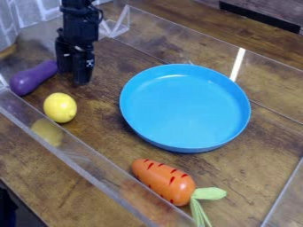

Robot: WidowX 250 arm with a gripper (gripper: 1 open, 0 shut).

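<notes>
The black gripper (77, 62) hangs low at the upper left of the camera view, just right of a purple eggplant (34, 78), its fingers apart with nothing seen between them. A yellow lemon (60, 108) lies below it on the wooden surface. A blue plate (185, 105) fills the middle right. An orange toy carrot (164, 181) with a pale green top lies at the bottom.
Clear plastic walls border the wooden floor (178, 44) along the left and lower edges. Bare wood is free between the gripper and the plate and behind the plate.
</notes>
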